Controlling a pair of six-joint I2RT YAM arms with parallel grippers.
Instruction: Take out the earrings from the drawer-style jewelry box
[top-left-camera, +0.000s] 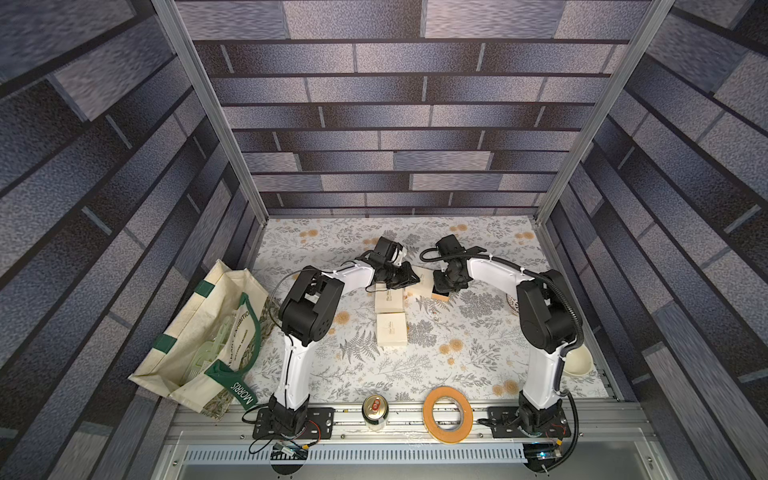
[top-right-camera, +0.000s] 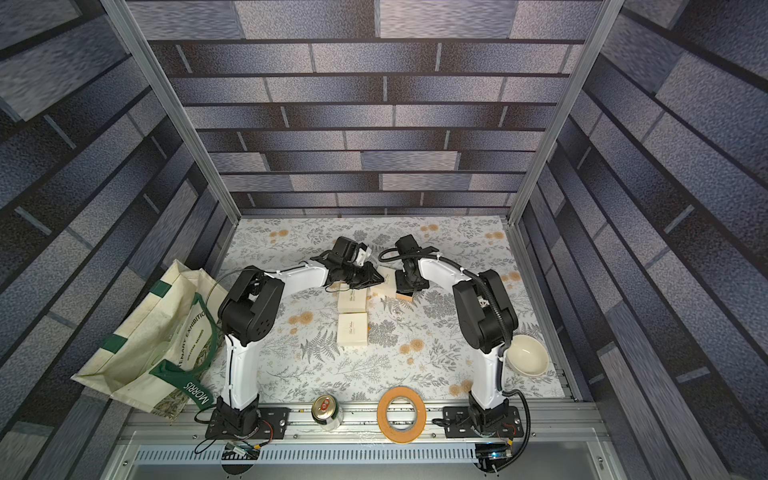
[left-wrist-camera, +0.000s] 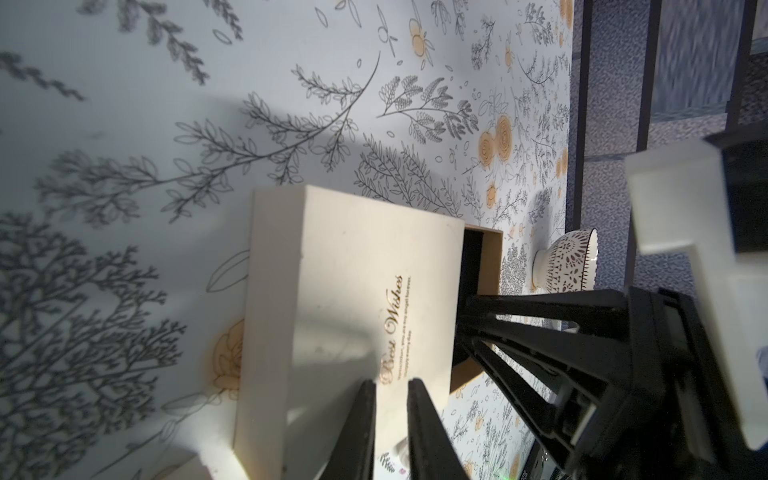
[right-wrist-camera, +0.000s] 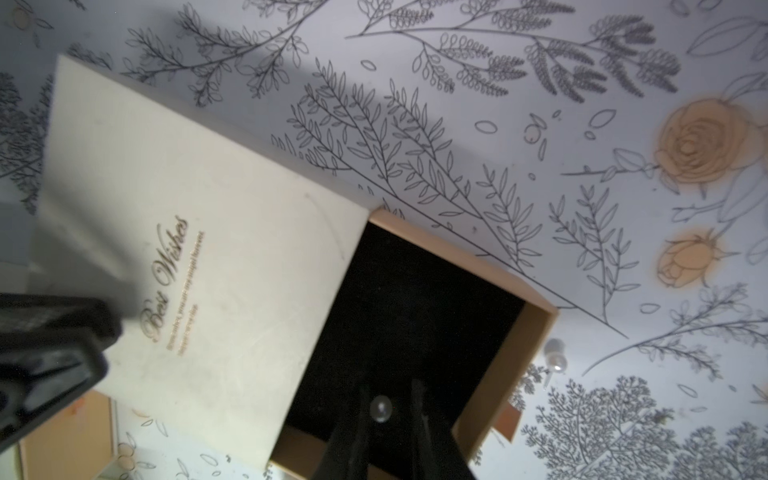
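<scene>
A cream "Best Wishes" box (right-wrist-camera: 184, 240) at table centre has its drawer (right-wrist-camera: 432, 288) pulled out, showing black lining. My right gripper is part open with fingertips down in the drawer, a small clear, shiny piece (right-wrist-camera: 381, 408) between them; whether it grips that is unclear. Another small clear piece (right-wrist-camera: 555, 356) lies outside the drawer. My left gripper is part open at the sleeve's printed face; contact is unclear.
Two more cream boxes (top-left-camera: 392, 328) stand nearer the front. A tote bag (top-left-camera: 192, 336) is at left, bowls (top-right-camera: 527, 356) at right, a can (top-left-camera: 375, 409) and tape roll (top-left-camera: 448, 396) at the front edge.
</scene>
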